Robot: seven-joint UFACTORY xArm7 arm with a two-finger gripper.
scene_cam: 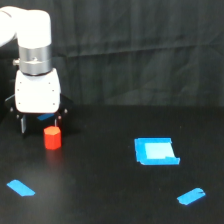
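A small red block (pixel 53 138) stands on the black table at the left. My white gripper (pixel 40 124) hangs just above and behind it in the view, its dark fingers spread wide apart. The right finger (pixel 59 119) appears close over the block's top edge; whether it touches cannot be told. No object shows gripped between the fingers.
A white square outlined in blue tape (pixel 157 151) lies right of centre. Blue tape strips mark the front left (pixel 20 188) and front right (pixel 191 196); another is partly hidden behind the gripper. The table's middle is clear.
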